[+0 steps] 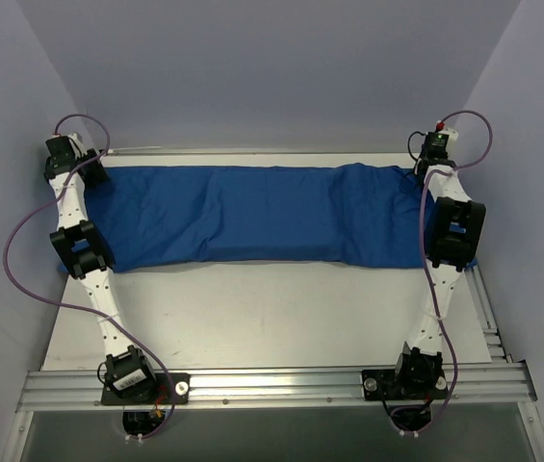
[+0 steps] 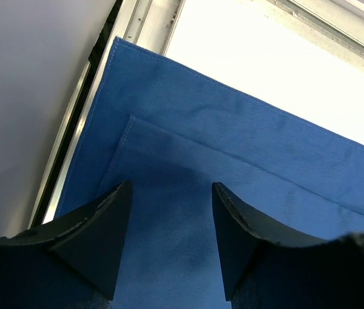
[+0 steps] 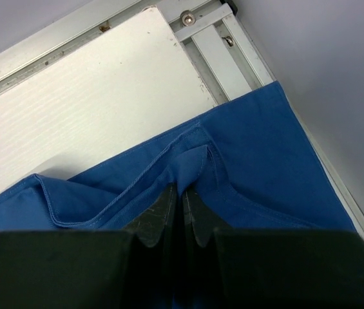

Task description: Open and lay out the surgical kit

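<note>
A blue cloth (image 1: 272, 214) lies spread as a long band across the table in the top view. At its right part, my right gripper is shut on a pinched fold of the cloth (image 3: 189, 164), which bunches up between the fingertips. A raised, wavy fold runs leftward from there. Over the other end, my left gripper stands open, its fingers apart above the cloth (image 2: 169, 161), where a stitched upper layer lies nearly flat over a lower one. Nothing is between those fingers.
The white tabletop (image 1: 262, 318) is bare in front of the cloth. Grey walls (image 1: 7, 115) stand close on both sides and at the back. A metal rail (image 1: 272, 385) runs along the front edge.
</note>
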